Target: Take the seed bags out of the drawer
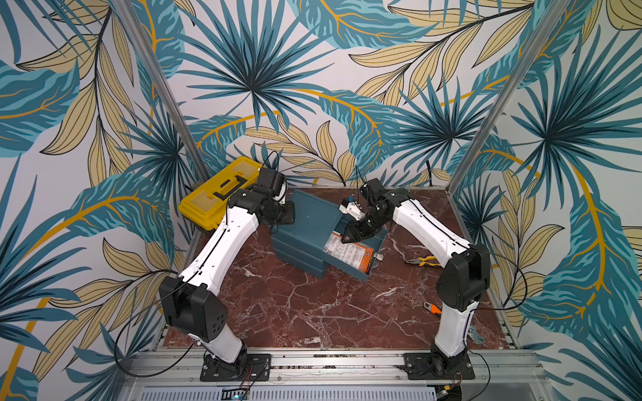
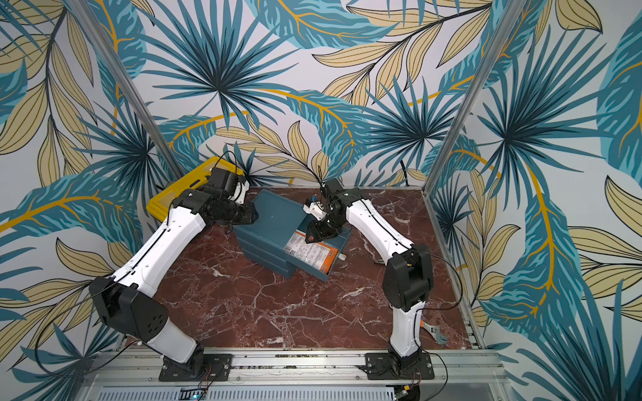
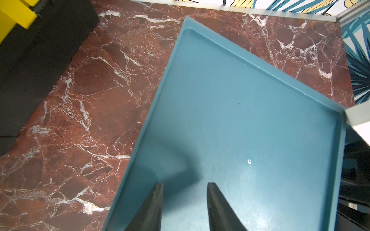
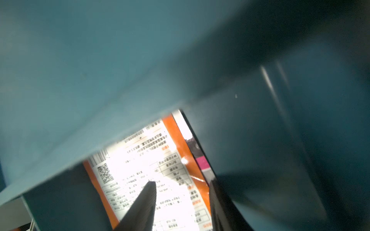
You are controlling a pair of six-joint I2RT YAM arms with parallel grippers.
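Observation:
A blue drawer unit [image 1: 304, 217] stands mid-table with its drawer [image 2: 321, 267] pulled out toward the right. Seed bags [image 4: 142, 173] with white labels and orange edges lie inside it, partly hidden by the unit's body. My right gripper is low in the drawer, part open, its fingertips over the top bag and near its orange edge; nothing is clearly held. My left gripper is over the unit's flat top, fingers apart with nothing between them.
A yellow toolbox [image 1: 207, 200] on a dark base sits back left. Pliers [image 1: 424, 260] and an orange-handled wrench with a grey head [image 1: 476, 334] lie at the right. The front table is clear.

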